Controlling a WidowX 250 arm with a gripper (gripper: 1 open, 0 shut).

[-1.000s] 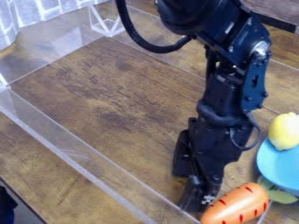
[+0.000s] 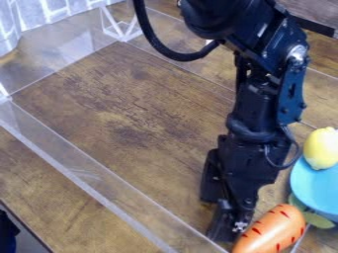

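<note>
My black gripper (image 2: pixel 227 219) is low over the wooden floor of the tray, at the lower right of the camera view, close beside an orange toy carrot (image 2: pixel 270 231) with dark stripes and green leaves. Whether its fingers touch the carrot, or hold anything, I cannot tell, as the gripper's body hides much of them. A light blue plate (image 2: pixel 318 188) is at the right edge, with a yellow lemon-like toy (image 2: pixel 321 145) at its upper side.
Clear plastic walls (image 2: pixel 82 178) border the wooden surface (image 2: pixel 119 119) along the left and front. The middle and left of the surface are bare. A white cloth sits at the back left.
The arm and gripper have shifted very slightly to the right. The carrot and other objects look nearly unmoved.
</note>
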